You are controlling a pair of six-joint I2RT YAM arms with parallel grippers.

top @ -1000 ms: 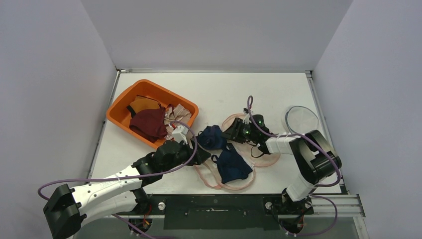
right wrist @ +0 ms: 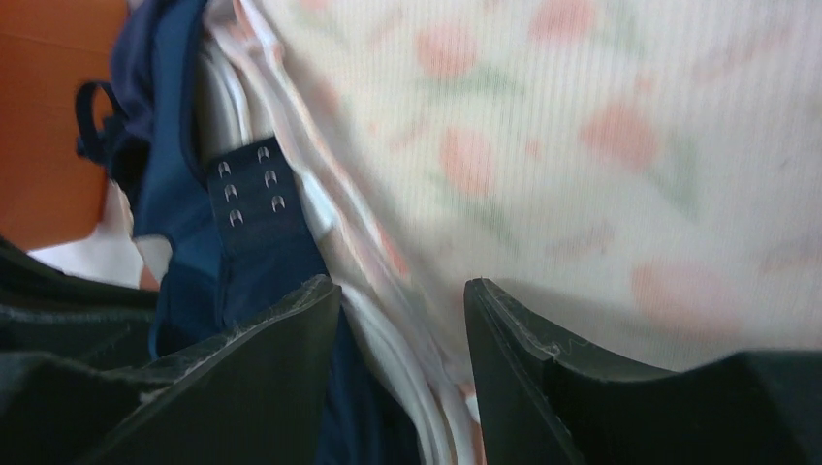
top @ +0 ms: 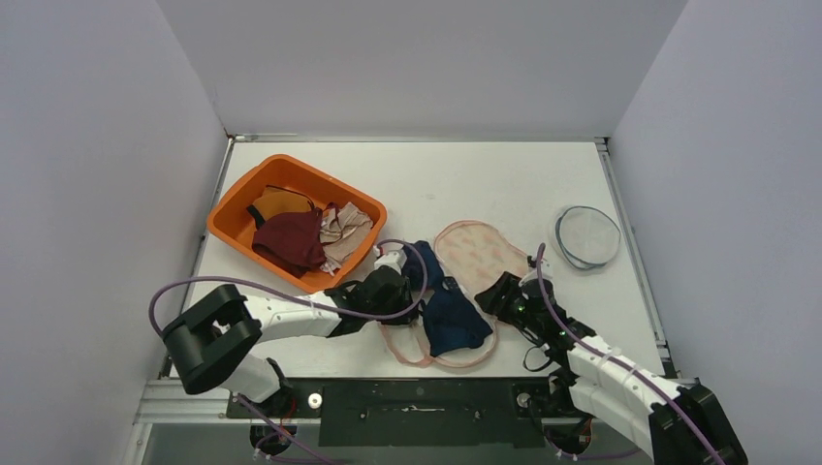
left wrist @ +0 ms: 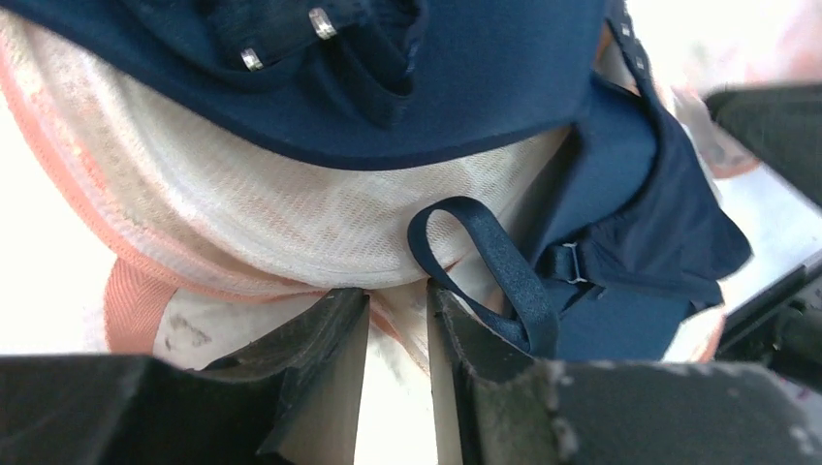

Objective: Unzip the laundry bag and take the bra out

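Note:
The navy bra (top: 452,322) lies spread over the opened pale pink laundry bag (top: 475,247), one cup toward the front and the other toward the orange bin. In the left wrist view a loose navy strap loop (left wrist: 475,228) rises beside the right-hand finger of my left gripper. Those fingers are part open, with only a narrow gap and no fabric clearly gripped. My right gripper is open over the bag's edge; the bra's hook strip (right wrist: 257,189) lies to the left of its fingers. In the top view it is just right of the front cup.
An orange bin (top: 228,213) of other garments stands at the left behind my left arm. A round mesh item with a dark rim (top: 587,237) lies at the right. The rear middle of the table is bare.
My left gripper has moved right, up to the front cup's strap. The right gripper has come toward the front and right, away from the rear cup. The bra lies about the same.

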